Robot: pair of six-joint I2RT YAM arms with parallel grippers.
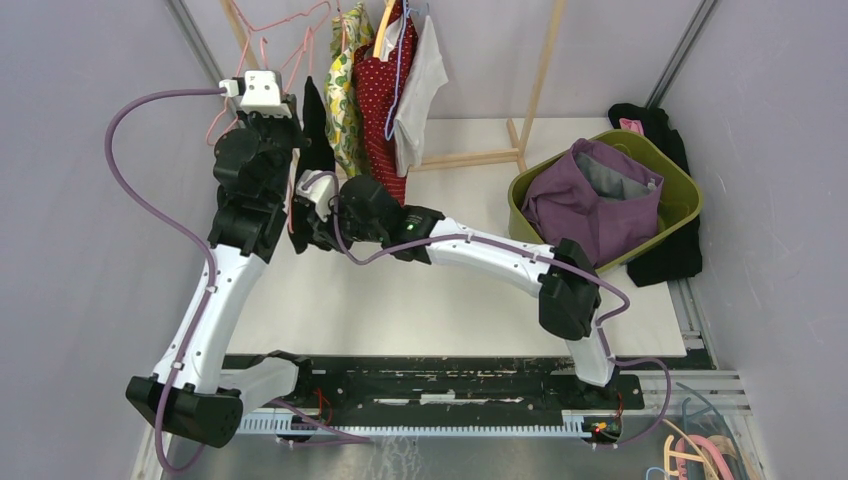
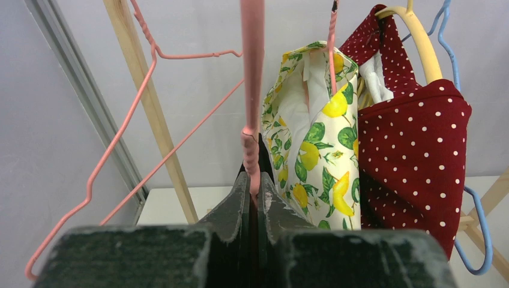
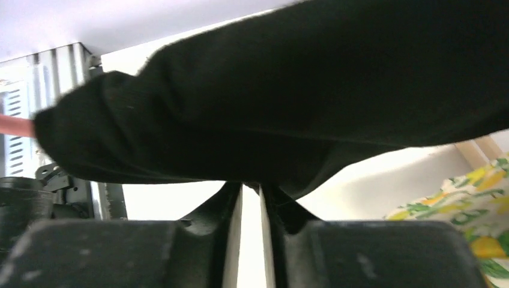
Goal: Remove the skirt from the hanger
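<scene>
A black skirt hangs on a pink hanger; in the top view it shows as a dark strip between my two arms. My left gripper is shut on the twisted neck of the pink hanger. In the right wrist view, the skirt spreads across the upper part and a bit of pink hanger pokes out at its left end. My right gripper is at the skirt's lower edge, its fingers a narrow gap apart. Whether cloth lies between the tips is unclear.
Beside the skirt hang a lemon-print garment, a dark red dotted garment and a white cloth. On the right of the table stands a green bin holding purple fabric. The table's front middle is clear.
</scene>
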